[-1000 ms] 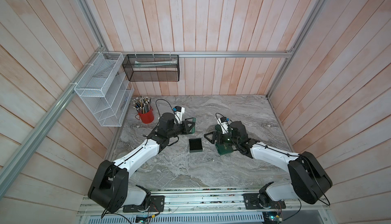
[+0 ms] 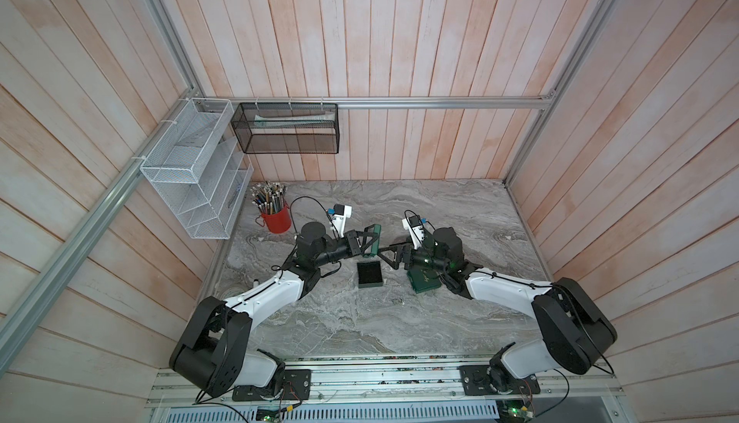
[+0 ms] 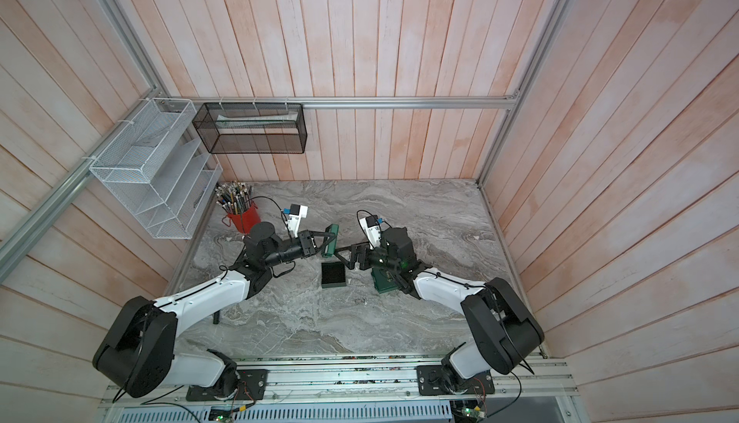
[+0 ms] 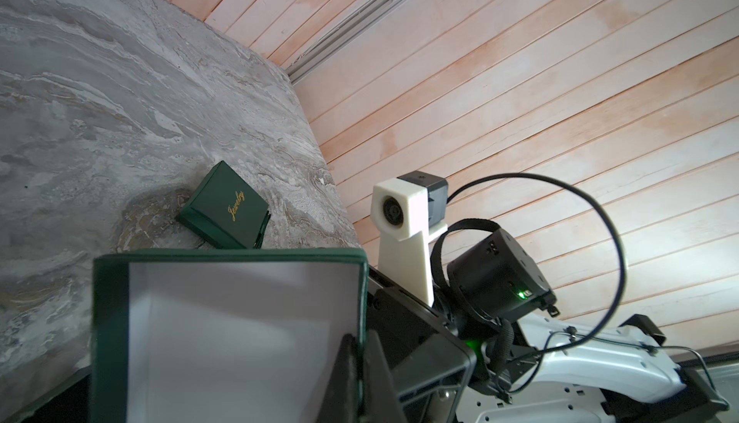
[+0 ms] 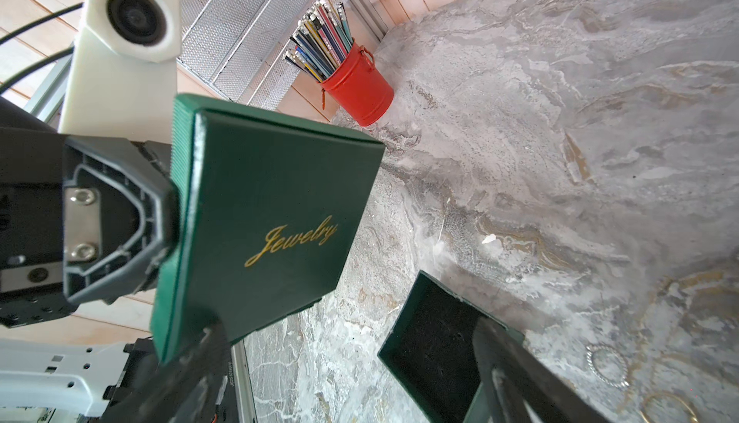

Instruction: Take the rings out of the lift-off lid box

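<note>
A green lid marked "Jewelry" is raised above the table, its white inside facing the left wrist camera. My left gripper is shut on the lid's thin side wall. Below it, the green box base with its black lining lies on the table; no ring shows in the visible part. A silver ring and a gold ring, the latter cut off by the frame, lie on the marble beside the base. My right gripper is open, both blurred fingers wide apart, empty, near the lid.
Another green "Jewelry" box rests on the table, under the right arm in the top views. A red bucket of pencils and white wire shelves are at the left. Bare marble lies behind the arms.
My left gripper has carried the lid to the right. The right gripper has moved a little left, narrowing the gap between the arms; the base has stayed put.
</note>
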